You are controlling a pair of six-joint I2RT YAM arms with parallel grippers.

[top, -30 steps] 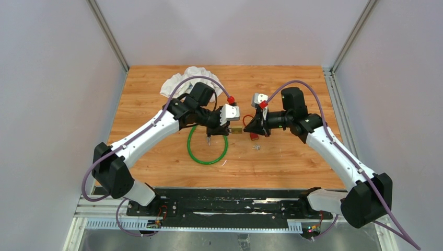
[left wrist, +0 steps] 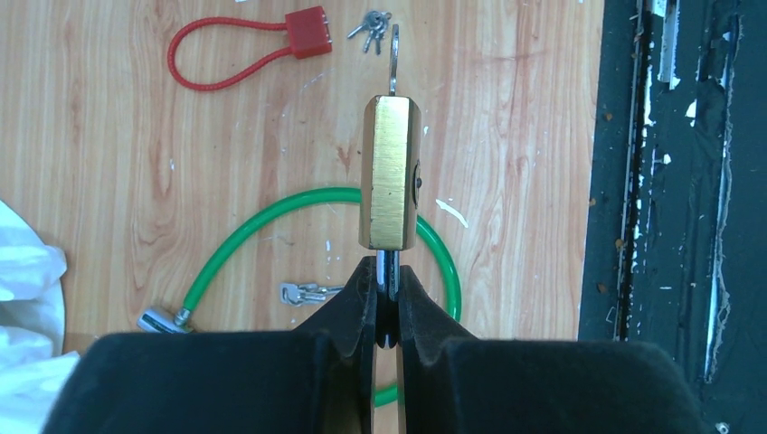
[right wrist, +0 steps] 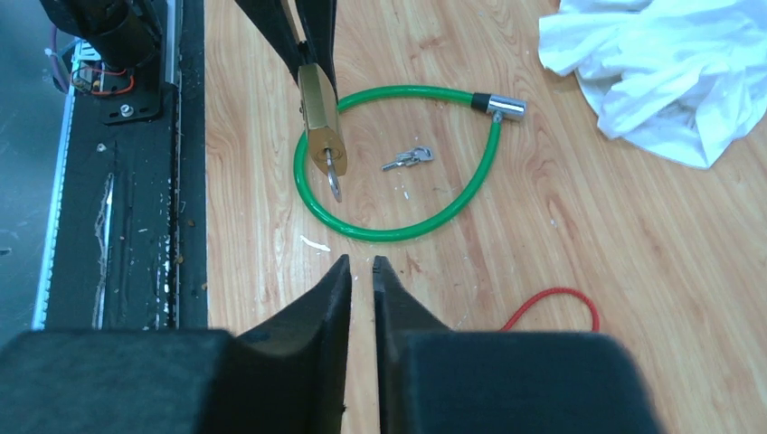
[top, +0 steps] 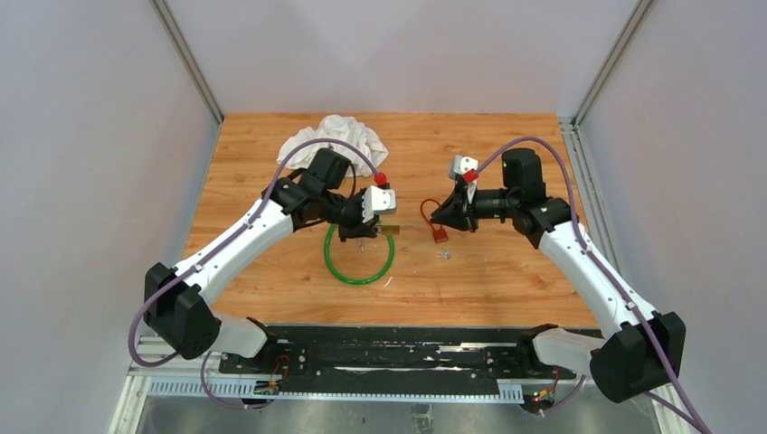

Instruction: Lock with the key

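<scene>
A brass padlock is held by my left gripper, shut on its metal shackle, with a key standing out of its other end. In the right wrist view the padlock hangs from the left gripper's fingers, the key pointing toward my right gripper. The right gripper is a little apart from the padlock, its fingertips slightly parted, nothing seen between them.
On the wooden table lie a green cable lock, spare keys inside its loop, a red lock with small keys, and a crumpled white cloth at the back.
My left gripper has moved left with the padlock. My right gripper has backed to the right, away from the padlock, leaving a gap between them.
</scene>
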